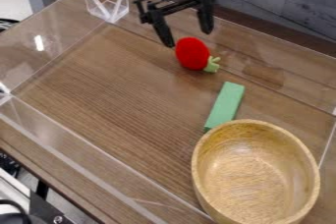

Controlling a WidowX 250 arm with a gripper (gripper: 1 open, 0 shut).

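Observation:
My gripper [186, 33] hangs open at the top centre of the camera view, its dark fingers spread above a red object with a green top [192, 53], which looks like a toy strawberry or pepper and lies on the wooden table. Nothing shows held between the fingers. A green block [225, 106] lies to the lower right of the red object, and a large tan round bowl [254, 174] stands at the lower right.
A clear plastic holder [105, 4] stands at the back left. The table [112, 105] is bare across its left and middle. A dark ledge or wall runs along the back right, and cables lie off the left edge.

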